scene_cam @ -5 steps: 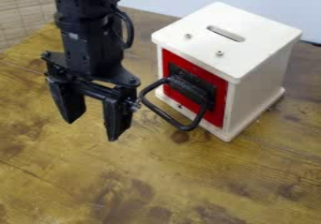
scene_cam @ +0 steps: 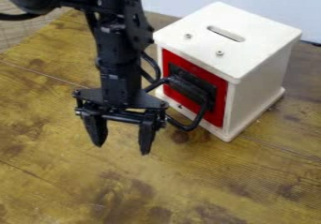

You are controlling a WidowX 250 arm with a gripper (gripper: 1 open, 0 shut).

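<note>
My gripper (scene_cam: 120, 136) hangs low over the wooden table at left of centre, its two black fingers apart with nothing between them. Just to its right stands a white wooden box (scene_cam: 251, 78) with a slot on top and a red front panel (scene_cam: 216, 112). A black door with a looped handle (scene_cam: 189, 125) is on that red face; the handle reaches out close to my gripper's right side.
The bare wooden tabletop (scene_cam: 100, 195) is clear in front and to the left. A white wall runs along the back, and a bamboo mat edge shows at the upper left.
My gripper has shifted right, nearer the box's handle, and turned slightly. The box looks unmoved.
</note>
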